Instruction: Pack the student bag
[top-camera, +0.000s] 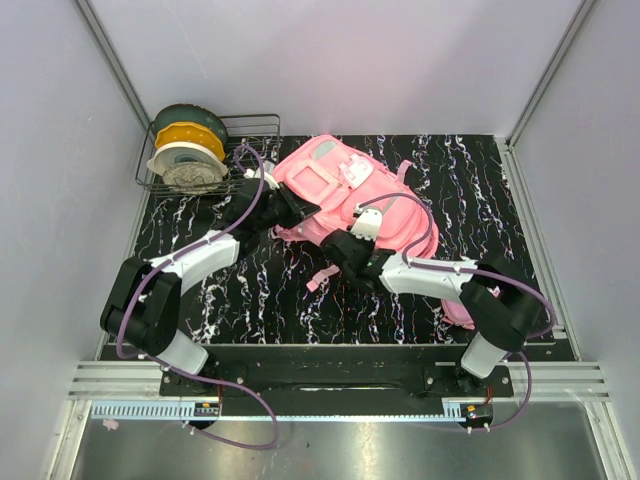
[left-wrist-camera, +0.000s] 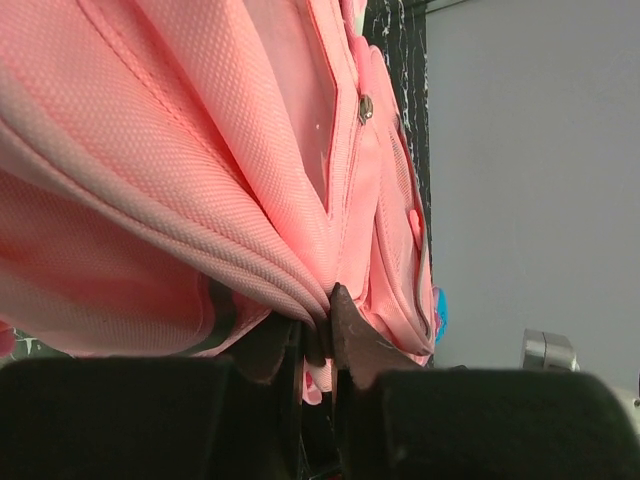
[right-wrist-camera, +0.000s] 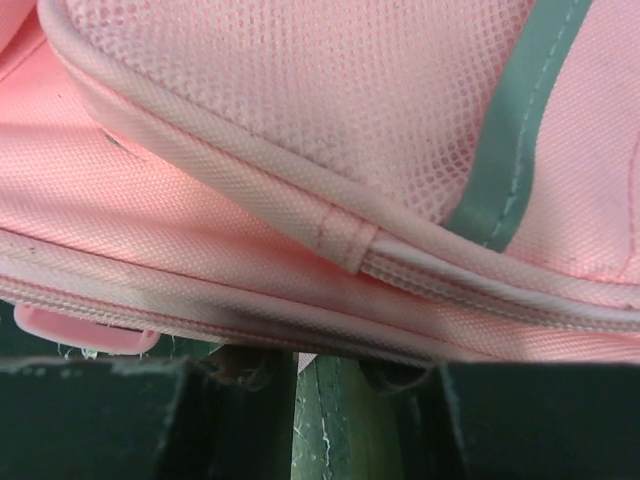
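The pink student bag lies slantwise at the back middle of the dark marbled table. My left gripper is shut on a piped pink fabric edge of the bag, at its left side. In the right wrist view, the bag's lower zipped edge runs just in front of my right gripper. Its fingers stand apart, with dark table showing between them. Whether they touch the bag is hard to tell. The bag's interior is hidden in the top view.
A wire rack with dishes, among them a yellow bowl, stands at the back left. Another pink item lies partly under the right arm. A pink strap rests in front of the bag. The table's front left is clear.
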